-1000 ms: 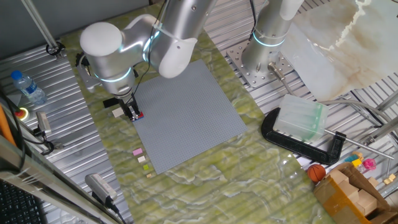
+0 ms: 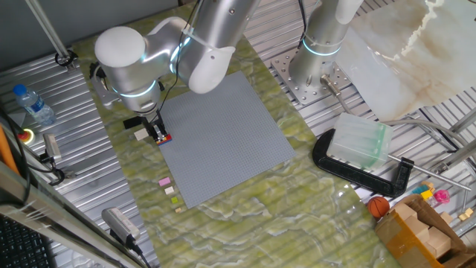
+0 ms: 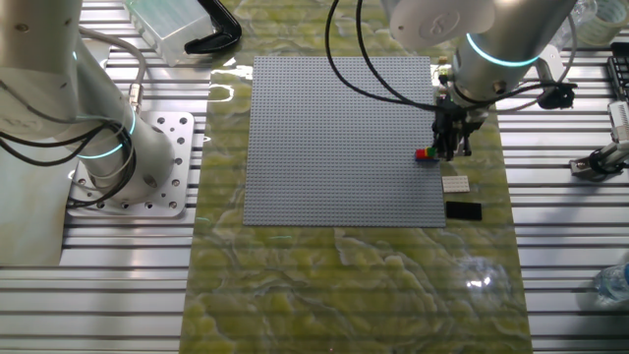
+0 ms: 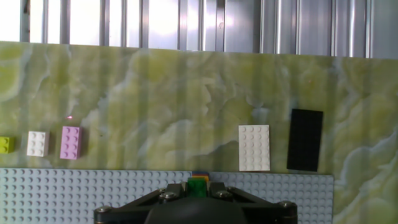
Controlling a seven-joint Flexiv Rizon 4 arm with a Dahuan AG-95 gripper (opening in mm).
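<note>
The grey baseplate (image 2: 227, 141) lies flat on the green marbled sheet. My gripper is over its edge in the wrist view, with a green brick (image 4: 197, 186) between the fingers, which look shut on it. Just beyond the green brick shows a sliver of blue and orange (image 4: 200, 175). A red brick (image 3: 421, 154) lies on the plate beside the gripper in exterior view 2. Whether the green brick touches the bricks below is hidden. Off the plate lie a white brick (image 4: 254, 148), a black plate piece (image 4: 305, 140), a pink brick (image 4: 71, 142), a smaller white brick (image 4: 38, 144) and a lime brick (image 4: 5, 145).
A clear box (image 2: 360, 140) and a black clamp (image 2: 364, 177) stand right of the sheet, near a cardboard box (image 2: 405, 238) of blocks. A water bottle (image 2: 35, 104) stands at the left. Most of the baseplate is bare.
My gripper has shifted slightly at the plate's edge, and more of the red brick shows beside its fingers. The loose bricks and the baseplate have not moved.
</note>
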